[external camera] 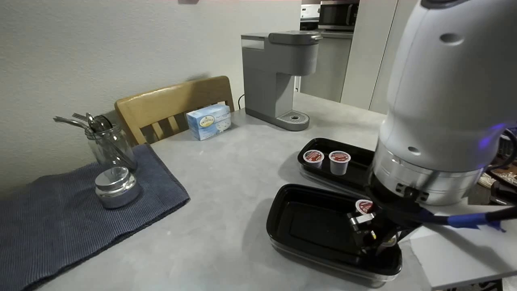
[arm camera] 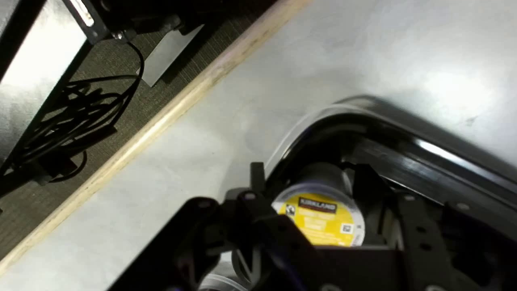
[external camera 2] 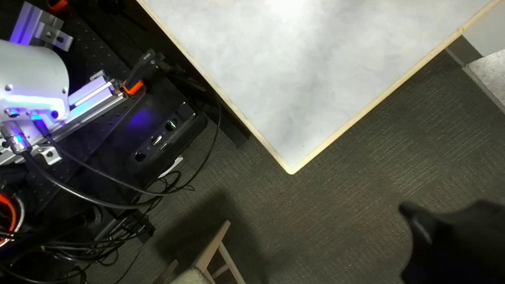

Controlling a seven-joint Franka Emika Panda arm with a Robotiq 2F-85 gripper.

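Observation:
A coffee pod with a yellow lid (arm camera: 322, 218) stands in the end of the near black tray (external camera: 310, 218). My gripper reaches down into that tray, its fingers spread on either side of the pod. One finger (arm camera: 257, 177) is to the left of the lid; the other comes close to its right side, and whether it touches is hidden. In exterior view 1 the arm covers most of the yellow-lidded pod (external camera: 389, 241). A red-lidded pod (external camera: 363, 206) shows just behind the gripper; which tray it stands in is unclear.
A second black tray (external camera: 320, 142) behind holds two red-lidded pods (external camera: 339, 161). Farther back stand a grey coffee maker (external camera: 264, 82) and a blue tea box (external camera: 209, 122). A glass jar of utensils (external camera: 110, 145) and a lidded jar (external camera: 116, 186) are at left. Mid-table is clear.

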